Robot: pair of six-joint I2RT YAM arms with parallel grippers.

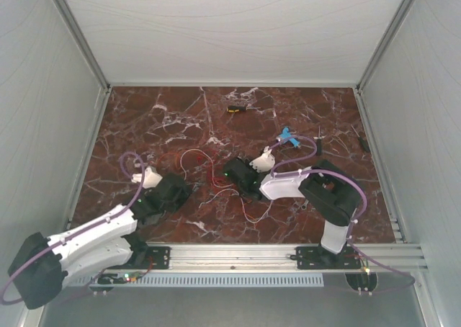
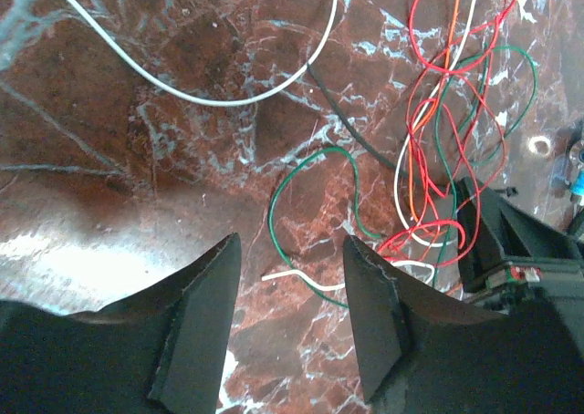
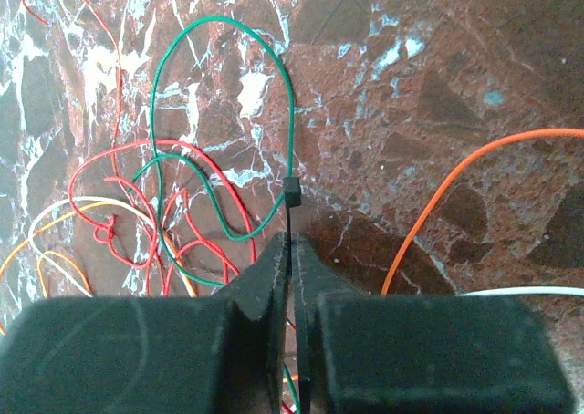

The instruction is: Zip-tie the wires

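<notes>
A loose tangle of red, green, orange and white wires (image 2: 429,113) lies on the marble table, at the right in the left wrist view. My right gripper is shut on a thin black zip tie; the tie's square head (image 3: 292,191) pokes out past the fingertips. In the left wrist view the dark tail of the zip tie (image 2: 351,129) stretches away to the left of the wires; whether it runs under or around them I cannot tell. My left gripper is open above the table, left of the bundle, with no object held between its fingers.
One long white wire (image 2: 224,101) curves over the table beyond the left fingers. Farther off are a blue tool (image 1: 289,137), a black-and-yellow tool (image 1: 236,109) and a dark screwdriver (image 1: 318,147). The table's far left is bare.
</notes>
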